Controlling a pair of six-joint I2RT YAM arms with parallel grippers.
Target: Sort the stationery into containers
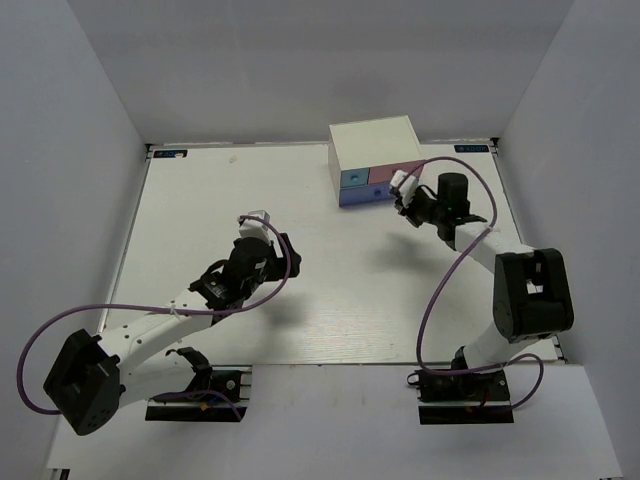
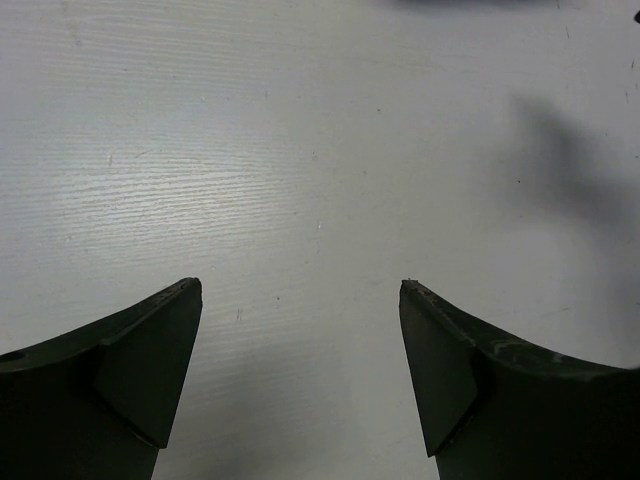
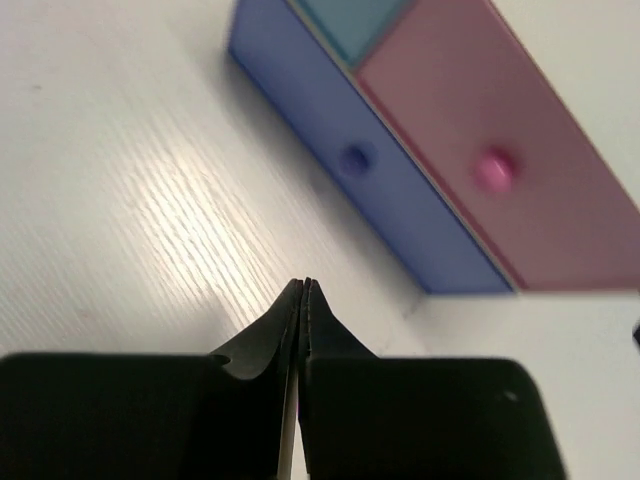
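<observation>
A small drawer cabinet (image 1: 375, 140) with a cream top stands at the back of the table in the top view. Its front has a teal drawer (image 1: 354, 178), a pink drawer (image 3: 510, 150) and a wide blue drawer (image 3: 350, 155) below, all looking closed in the right wrist view. My right gripper is shut, its fingertips together with nothing visible between them, in front of and apart from the drawers. Over bare table, my left gripper is open and empty. No loose stationery shows.
The white table (image 1: 340, 300) is clear across its left, middle and front. Purple cables (image 1: 440, 285) loop along both arms. Grey walls (image 1: 300, 70) enclose the back and sides.
</observation>
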